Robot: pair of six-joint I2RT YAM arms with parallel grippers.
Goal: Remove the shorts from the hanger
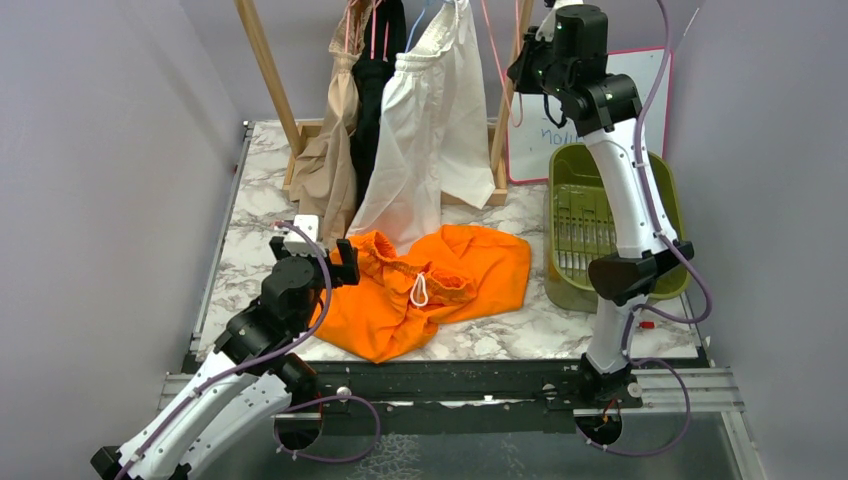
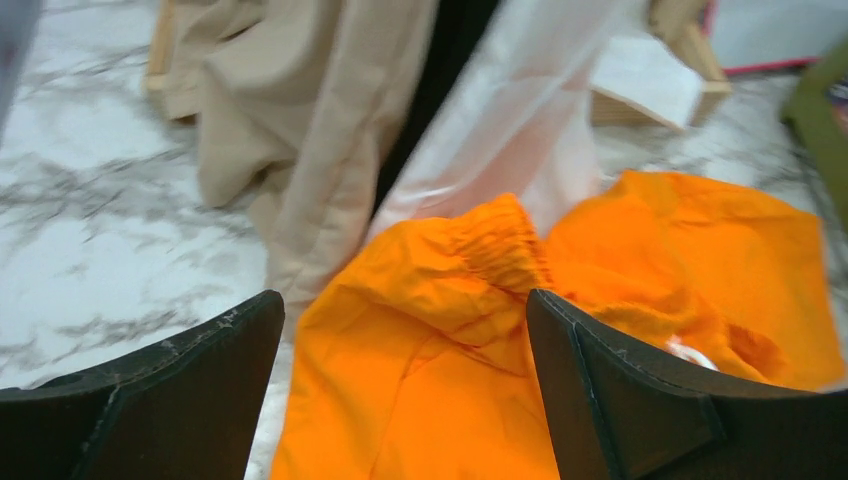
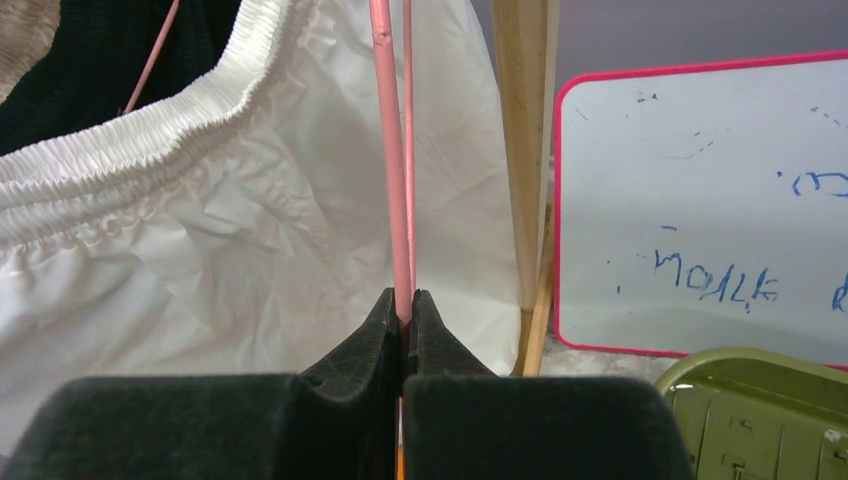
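Orange shorts (image 1: 470, 270) with a white drawstring lie on the marble table below the hanging clothes. My left gripper (image 1: 312, 252) hovers open over their left part, nothing between its fingers. My right gripper (image 1: 520, 70) is raised at the rack's right side, shut, with a thin pink hanger (image 3: 395, 150) running down to its fingertips in the right wrist view; whether it is held is unclear. Beige (image 1: 330, 170), black (image 1: 370, 130) and white (image 1: 430, 140) garments hang on the wooden rack.
A green bin (image 1: 575, 230) stands at the right under the right arm. A whiteboard (image 3: 700, 200) leans at the back right. The rack's wooden posts (image 1: 265, 65) frame the clothes. Bare table shows at the left.
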